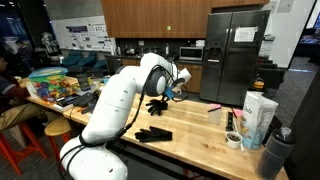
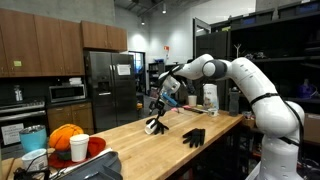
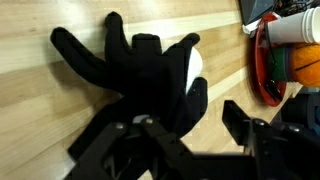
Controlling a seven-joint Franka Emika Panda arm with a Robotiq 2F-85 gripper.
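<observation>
A black glove (image 3: 145,75) lies on the wooden table under my gripper, its fingers spread, with a white thing (image 3: 194,68) showing along its right side. In exterior view 2 the same glove (image 2: 156,127) appears just below my gripper (image 2: 163,106). The wrist view has my gripper with its dark fingers apart; the left one blends into the black of the glove, and bare table shows beside the right one. Whether they touch the glove is hard to tell. Closer to the arm's base lies a second black glove (image 1: 154,134), flat on the table.
A red bowl (image 2: 97,147) with an orange thing (image 2: 68,137) and a white cup (image 2: 80,148) stands along one side of the table. Near the opposite end in exterior view 1 are a bag (image 1: 258,118) and a dark canister (image 1: 275,152). The middle of the table (image 1: 200,130) is bare except for the two black gloves.
</observation>
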